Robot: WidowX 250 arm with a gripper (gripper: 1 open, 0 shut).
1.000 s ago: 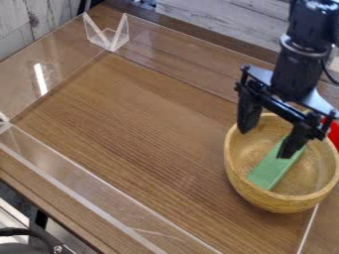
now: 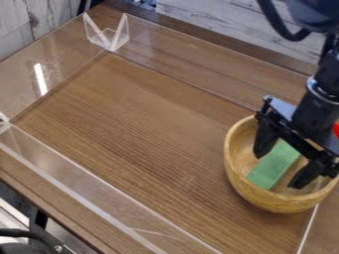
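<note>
A yellow bowl (image 2: 249,189) sits at the right of the wooden table, with a green object (image 2: 269,171) lying inside it. My black gripper (image 2: 298,154) is over the bowl, its fingers open around the upper right part of that object; whether they touch it is hidden.
A small clear V-shaped holder (image 2: 106,32) stands at the back left. A red object (image 2: 334,130) shows at the right edge behind the gripper. The middle of the table (image 2: 133,129) is clear.
My gripper has come down and toward the camera, from above the back of the bowl to inside it over the green object.
</note>
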